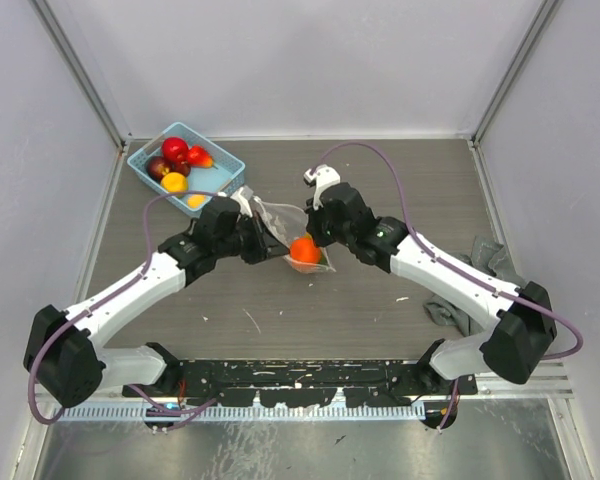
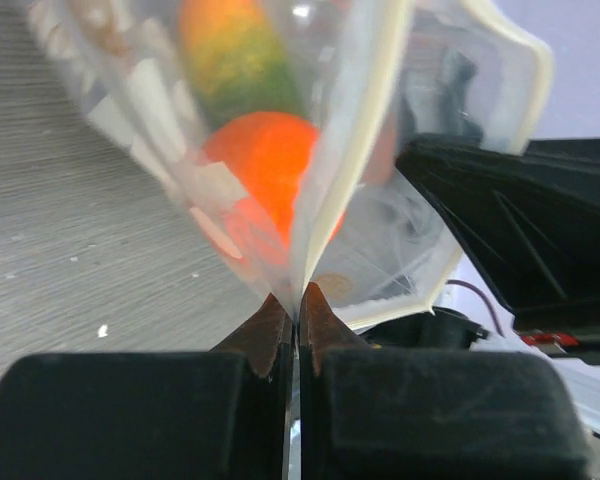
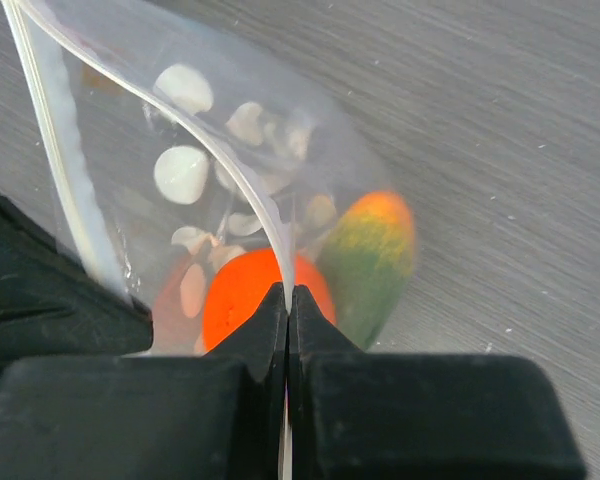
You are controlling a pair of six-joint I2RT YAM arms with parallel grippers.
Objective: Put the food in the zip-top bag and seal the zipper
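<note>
The clear zip top bag (image 1: 283, 216) is held between both arms near the middle of the table, its mouth spread. Inside it lies an orange fruit (image 1: 305, 250), with a green and orange food item (image 3: 372, 245) beside it in the right wrist view. My left gripper is shut on one edge of the bag's mouth; the pale rim runs down between its fingertips. Another part of the rim is pinched by my right gripper, also shut. White patches on the bag partly cover the food.
A light blue basket (image 1: 230, 163) stands at the back left, holding several red, yellow and orange foods. Grey cloth (image 1: 450, 313) lies at the right, under and beside the right arm. Bare table surrounds the bag at front and back.
</note>
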